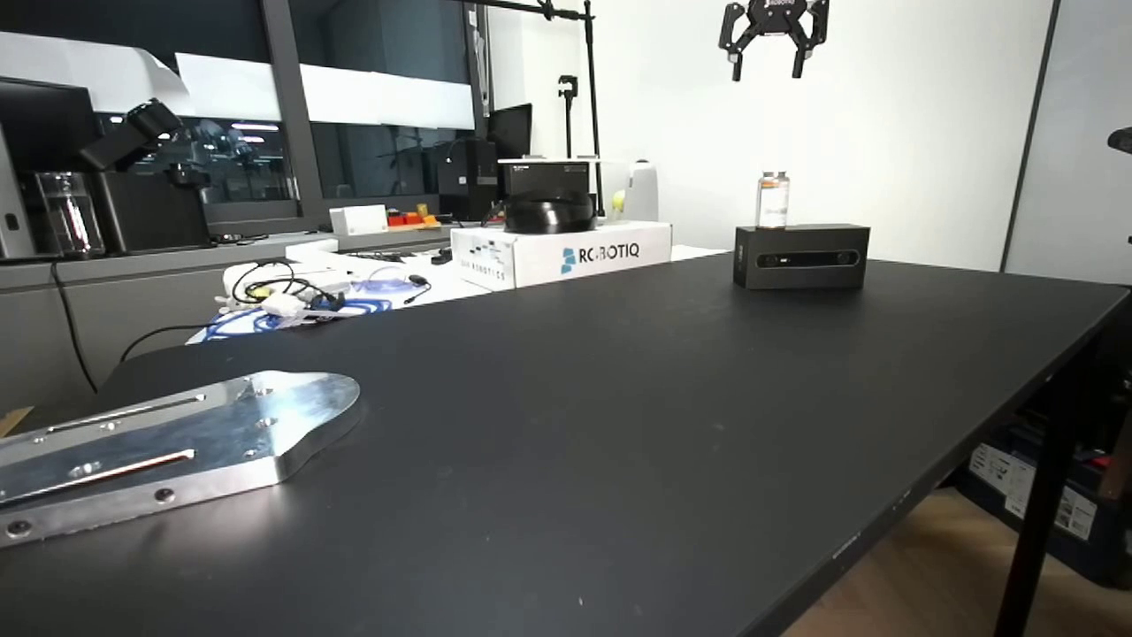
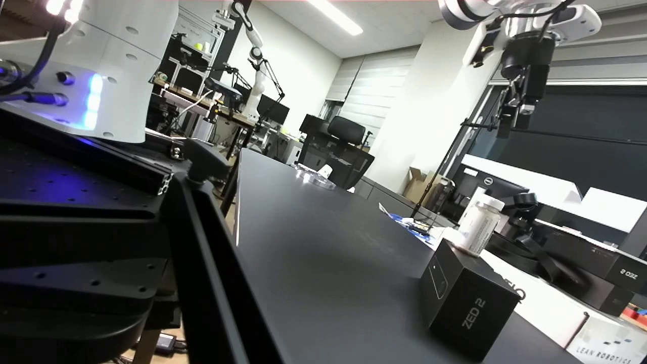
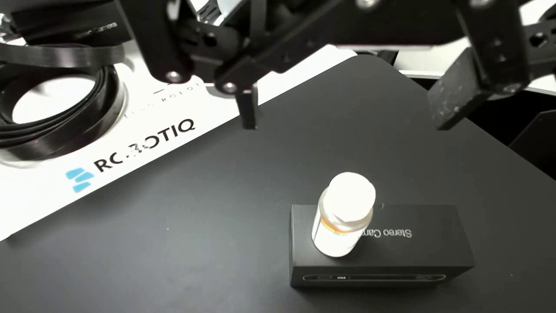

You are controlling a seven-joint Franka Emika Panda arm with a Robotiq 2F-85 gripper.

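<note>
A small white-capped bottle [image 3: 336, 224] with a label stands upright on one end of a black ZED 2 camera box [image 3: 417, 242]. Exterior view 1 has the same bottle [image 1: 772, 202] on top of the box [image 1: 801, 258] at the table's far side; in exterior view 2 the bottle [image 2: 482, 223] sits on the box [image 2: 470, 303] at lower right. My gripper [image 1: 766, 72] hangs well above both, its fingers wide apart and nothing between them. The wrist view shows its fingers [image 3: 249, 109] at the top, clear of the bottle.
A white Robotiq box [image 1: 594, 253] with a coiled black band [image 3: 62, 125] on it lies beside the table's edge. A metal plate [image 1: 212, 425] rests at the near left of the black table [image 1: 594, 446]. The table's middle is bare.
</note>
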